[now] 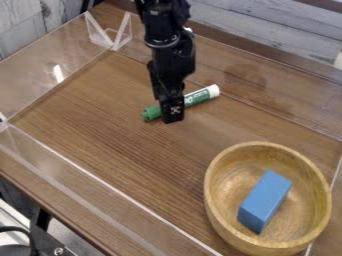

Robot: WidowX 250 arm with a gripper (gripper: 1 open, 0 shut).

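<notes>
My black gripper (171, 102) hangs from the top centre over a green and white cylinder (201, 96), which lies diagonally on the wooden table. The gripper is low, its fingers around or just over the middle of the cylinder and hiding part of it. It looks open; whether the fingers touch the cylinder cannot be told.
A yellow bowl (227, 181) at the lower right holds a blue block (265, 202). The left of the table (94, 150) is clear. Clear plastic walls line the back and left edges.
</notes>
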